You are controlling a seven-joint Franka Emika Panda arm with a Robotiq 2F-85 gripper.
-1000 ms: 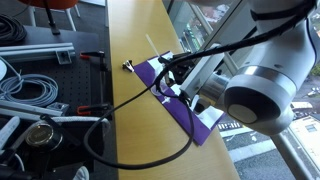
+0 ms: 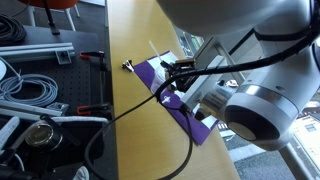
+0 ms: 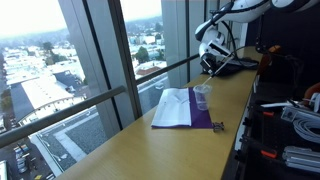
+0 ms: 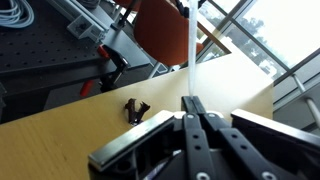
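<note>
In the wrist view my gripper is shut, its dark fingertips together. A thin white strip runs upward in the picture from right beside the tips; whether it is between them or behind them I cannot tell. A purple sheet with white paper on it lies on the wooden table. A clear cup-like thing stands by the paper's edge. Seen from exterior view 1, the arm hangs over the sheet and covers much of it. A small dark item lies on bare wood beside the sheet.
A black perforated work surface with coiled cables and red-handled clamps borders the table. Tall windows line the other side. An orange chair stands past the table's end. Much of the near table is clear.
In exterior view 1 the white arm has shifted and now covers more of the upper middle of the picture. Its hanging cable has moved too. The sheet and the small dark item look unmoved.
</note>
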